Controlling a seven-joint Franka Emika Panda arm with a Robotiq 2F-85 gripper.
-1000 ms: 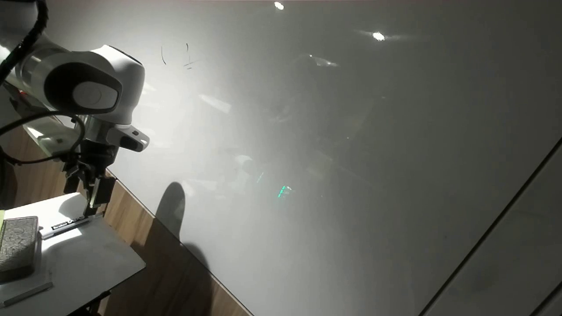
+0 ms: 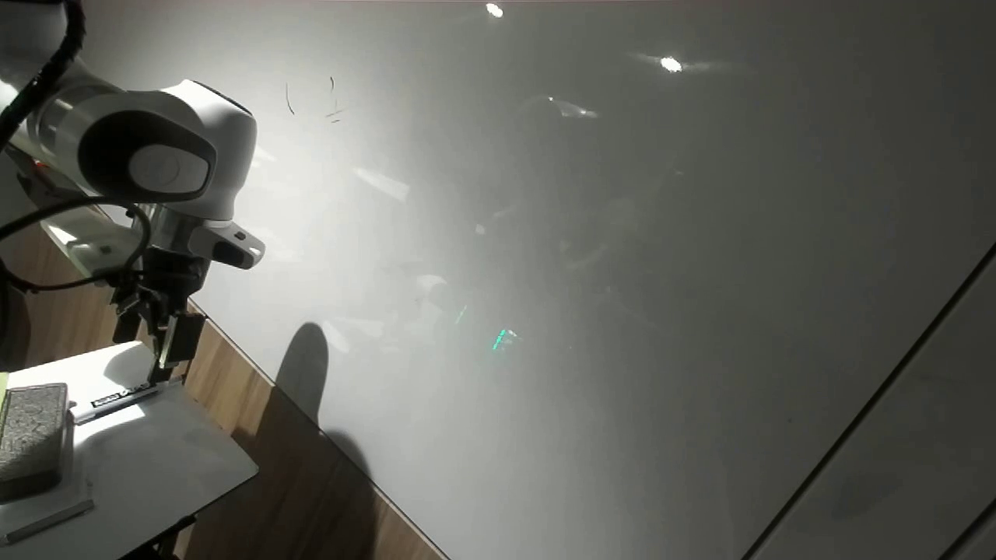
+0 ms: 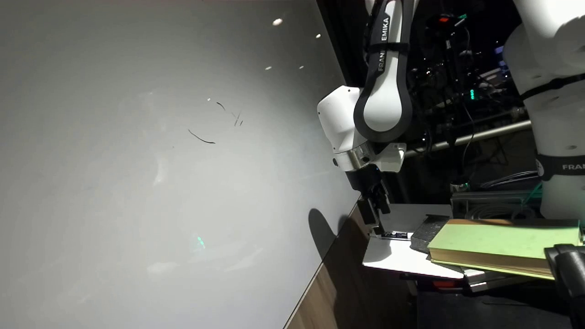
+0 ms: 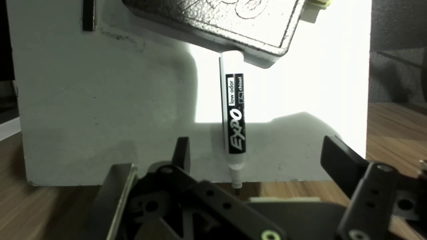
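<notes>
An Expo marker (image 4: 236, 116) lies on a small white platform (image 4: 100, 104), its capless thin tip reaching past the platform's edge. Its other end touches or nearly touches a grey textured block (image 4: 224, 20). My gripper stands open, one finger well to each side of the marker's tip end, nothing held. From exterior view 1 the gripper (image 2: 159, 345) points down at the platform's edge, close above the marker (image 2: 117, 400). Exterior view 2 has the gripper (image 3: 377, 219) over the same edge, with the marker (image 3: 396, 235) partly in view.
A large whiteboard (image 2: 607, 401) with a few short black strokes (image 2: 333, 98) stands beside the platform. A green book (image 3: 493, 238) lies behind the grey block. A dark bar (image 4: 88, 16) rests on the platform. The lower part of my white arm (image 3: 567, 126) stands at the right in exterior view 2.
</notes>
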